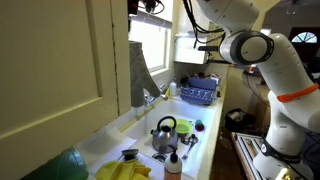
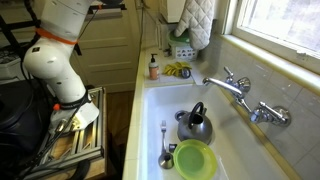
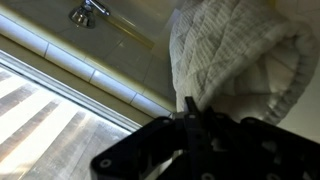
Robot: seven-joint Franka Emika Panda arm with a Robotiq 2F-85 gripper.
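A grey quilted oven mitt (image 1: 138,72) hangs high over the sink side, by the edge of the cabinet door. From behind, the mitt (image 2: 197,22) shows near the top, with the window to its right. In the wrist view my gripper is shut on a bunched part of the mitt (image 3: 225,45), whose pale cloth spreads out beyond the fingers. Little of the gripper shows in exterior view 1, at the top edge, and exterior view 2 leaves it out of frame.
Below lies the white sink with a kettle (image 2: 195,127), a green plate (image 2: 195,160) and a ladle (image 2: 165,158). Wall taps (image 2: 236,86) stick out beneath the window. A soap bottle (image 2: 153,70) and yellow rubber gloves sit at the sink's end. The cabinet door (image 1: 60,70) is close by.
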